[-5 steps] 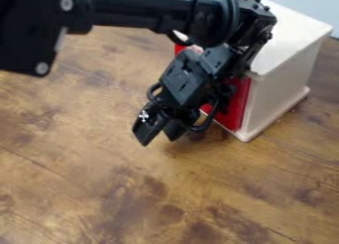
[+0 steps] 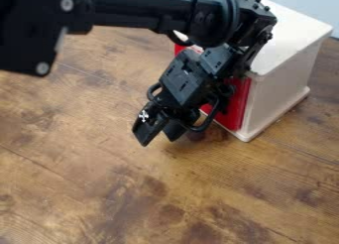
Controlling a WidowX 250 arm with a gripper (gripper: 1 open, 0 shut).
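Observation:
The black arm [image 2: 133,15] reaches in from the top left, and its gripper [image 2: 162,125] hangs low over the wooden floor, pointing down toward the lower left. It is in front of a white box [image 2: 276,99] with a red front panel [image 2: 232,109], which the gripper and wrist partly cover. Whether the fingers are open or shut is hard to make out.
Bare wooden floor [image 2: 93,179] fills the left and lower parts of the view. The white box takes up the upper right, with a pale wall or surface behind it at the top corner.

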